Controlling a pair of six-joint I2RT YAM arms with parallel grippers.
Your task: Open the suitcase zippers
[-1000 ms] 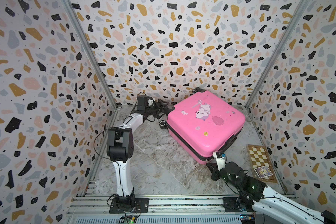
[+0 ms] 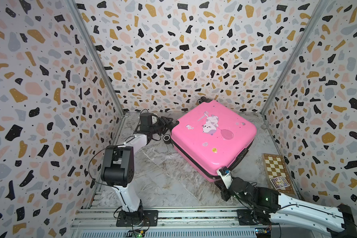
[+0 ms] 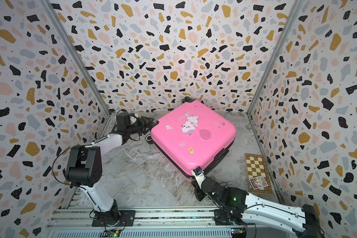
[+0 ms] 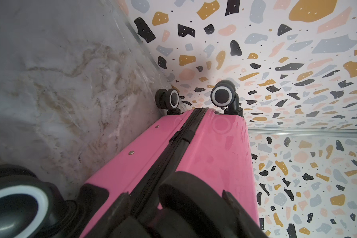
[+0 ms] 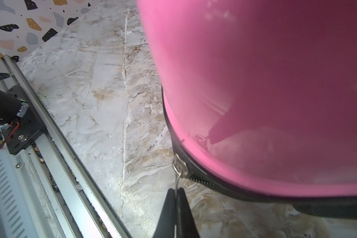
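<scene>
The pink suitcase lies flat on the marble table, decorated with cat stickers. At its back-left corner my left gripper is shut on a black caster wheel, its fingers on either side. By the front corner, my right gripper is shut on the thin end of a silver zipper pull. The zipper's black band runs right from that pull, below the pink shell. In the left wrist view, the zipper band along the wheeled side looks closed.
A second near wheel sits beside the left gripper, with two more wheels at the far end by the back wall. A chessboard carrying a colourful card lies at the right. Bare marble stretches across the front left.
The suitcase has shifted left and towards the front, with the left arm moving alongside it. My right gripper has moved slightly left and forward, keeping the pull.
</scene>
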